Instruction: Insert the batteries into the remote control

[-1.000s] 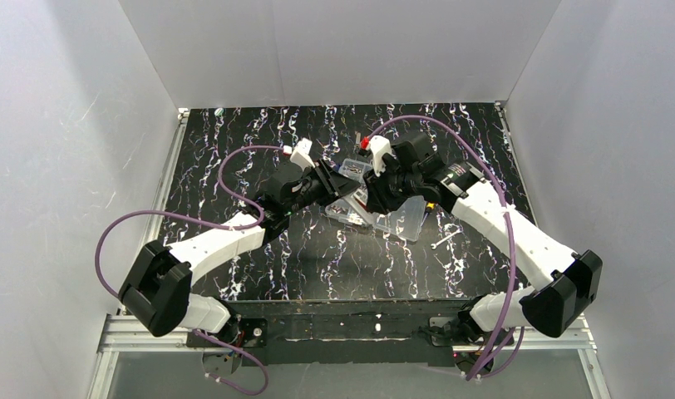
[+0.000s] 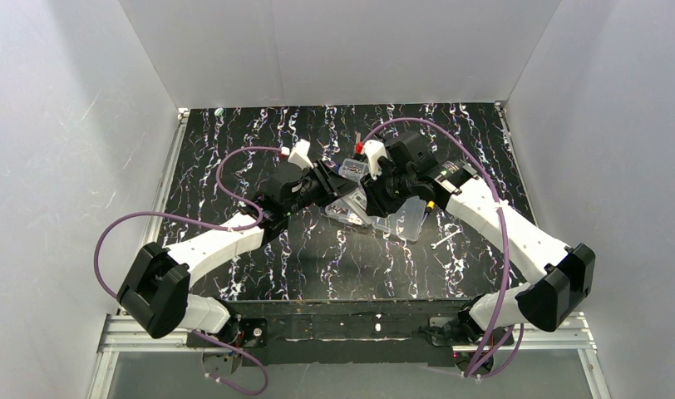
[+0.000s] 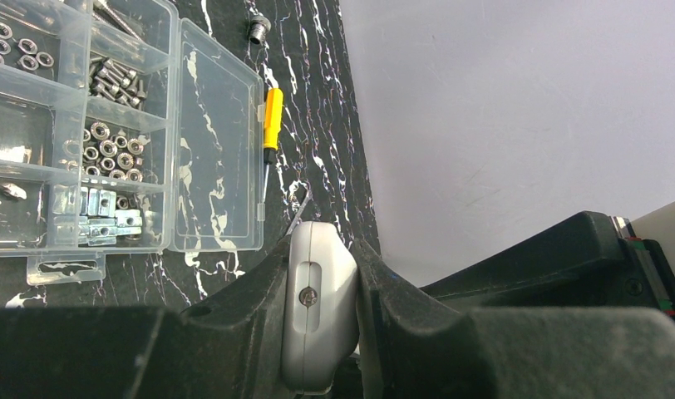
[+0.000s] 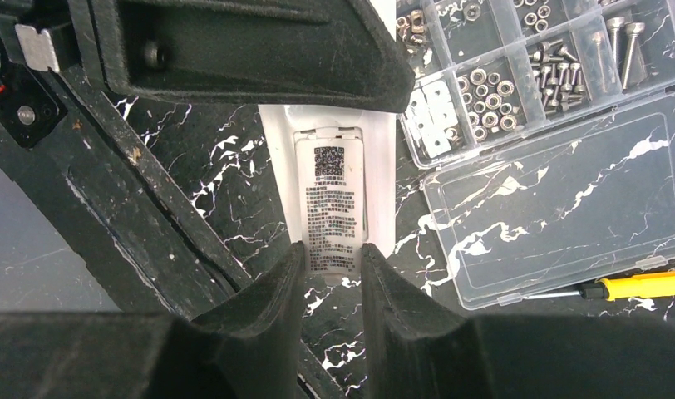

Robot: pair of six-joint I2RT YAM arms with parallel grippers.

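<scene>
In the left wrist view, my left gripper is shut on the white remote control [image 3: 317, 320], seen end-on. The remote's back [image 4: 381, 179] faces up in the right wrist view, with one part behind a black gripper body. Shut on the sides of a white battery cover [image 4: 330, 216], printed with a code and lines of text, is my right gripper. That cover lies over the battery recess, and a narrow gap shows along its top and right edges. Whether it is latched, I cannot tell. No batteries are visible.
Below the remote, a clear compartment box [image 4: 517, 79] of nuts and bolts has its lid [image 4: 559, 195] folded open. A yellow screwdriver [image 4: 646, 286] lies by the lid, and a wrench [image 2: 445, 239] rests to the right. The front of the table is clear.
My right gripper has shifted slightly left and downward in the top view, closer over the remote. The left arm and the remote look still.
</scene>
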